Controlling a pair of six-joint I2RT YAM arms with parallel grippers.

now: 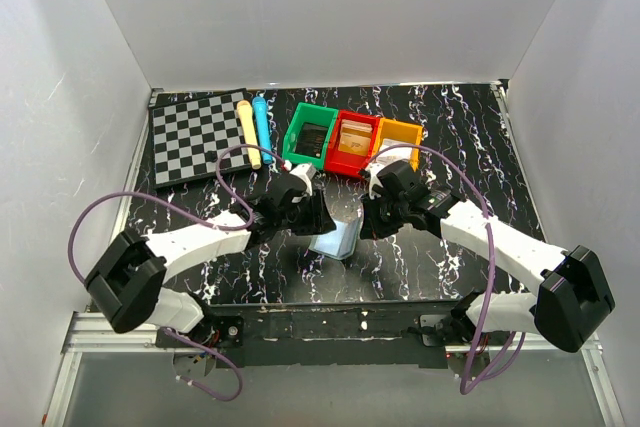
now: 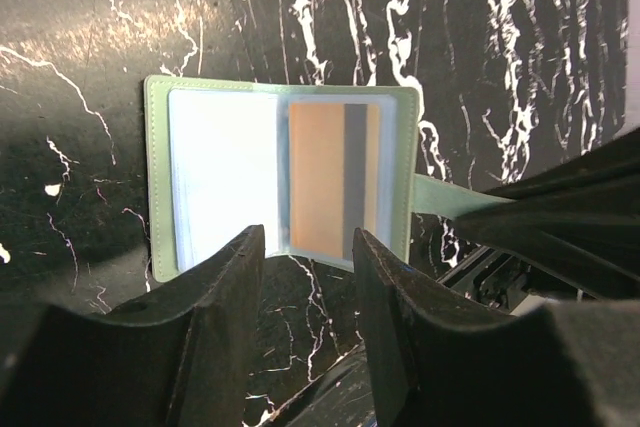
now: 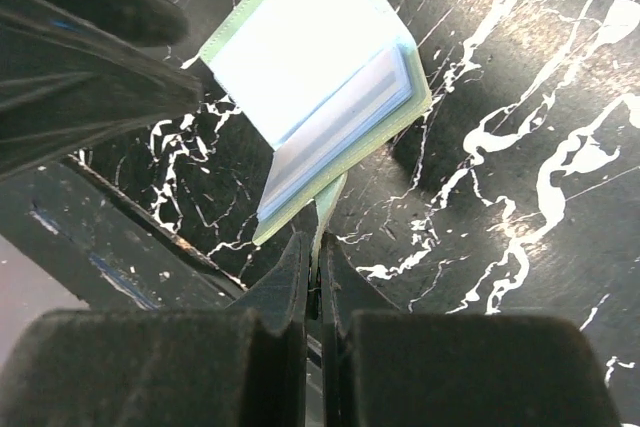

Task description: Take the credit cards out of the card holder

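Observation:
The pale green card holder [image 1: 332, 240] lies open at the middle front of the table. In the left wrist view its left half [image 2: 222, 167] looks white and its right half holds a tan card [image 2: 318, 172] with a dark stripe, behind clear plastic. My left gripper is above it, part open, fingers apart and empty. My right gripper is shut on a thin pale green flap [image 3: 330, 194] at the holder's edge, which tilts that side up.
Green [image 1: 298, 119], red [image 1: 357, 118] and orange [image 1: 400, 129] bins stand at the back. A checkered board [image 1: 195, 132] and two rolls, cream [image 1: 247, 132] and blue [image 1: 262, 123], lie back left. The table's right is clear.

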